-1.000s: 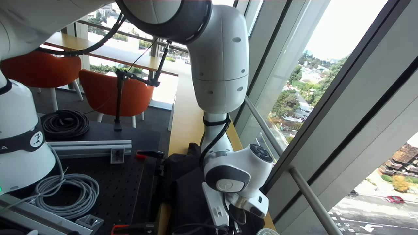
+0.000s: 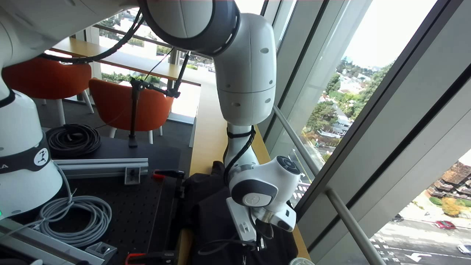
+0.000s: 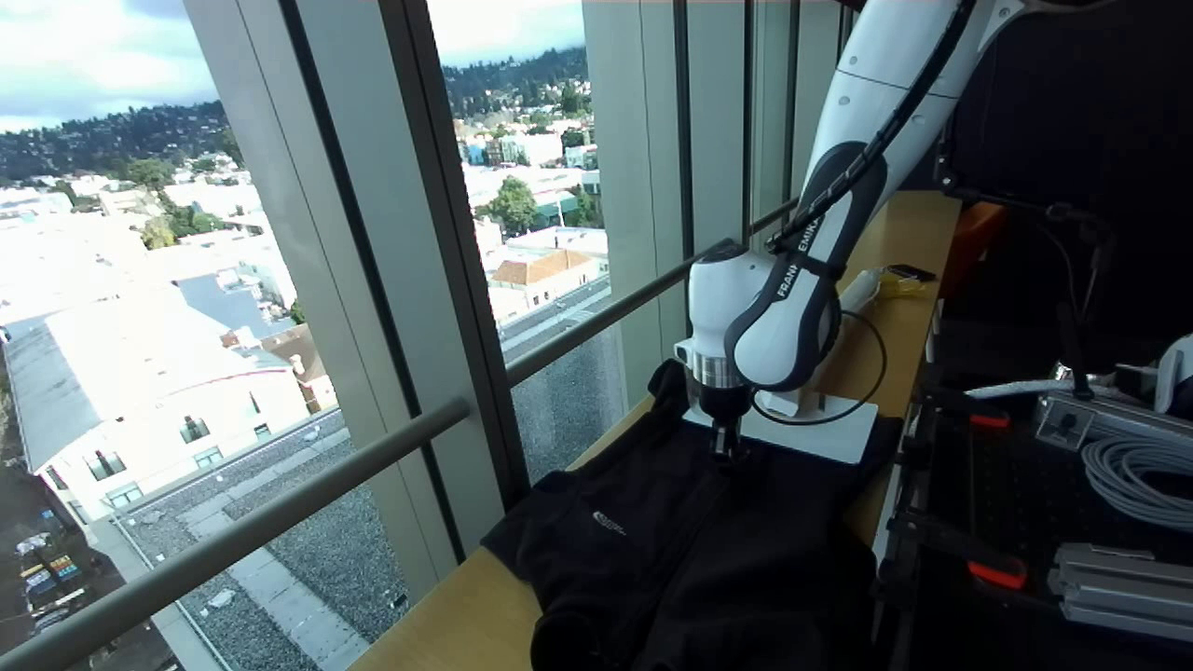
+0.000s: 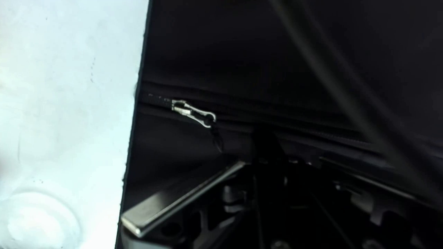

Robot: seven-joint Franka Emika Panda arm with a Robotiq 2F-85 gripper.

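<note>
A black jacket point(image 3: 671, 537) is spread on the wooden ledge, a small white logo on its chest. In the wrist view, its zipper runs across the dark cloth, with a silver zipper pull point(image 4: 193, 112) near the cloth's left edge. A short dark cord point(image 4: 217, 139) hangs from the pull. My gripper is shut, its fingertips to the right of and below the pull, apart from it; nothing shows between them. In exterior view 2, the gripper point(image 3: 728, 444) points down low over the jacket; contact with the cloth is too dark to tell.
A white board point(image 3: 828, 431) lies beside the jacket's edge. The window rail point(image 3: 447, 414) runs along the ledge. A thin black cable point(image 3: 884, 363) loops by the wrist. Clamps with red parts point(image 3: 998, 574) and coiled grey cable point(image 2: 77, 218) are on the dark table.
In exterior view 1, the wrist and gripper have shifted slightly left, away from the window, and a little up in the picture. The table and its contents look the same.
</note>
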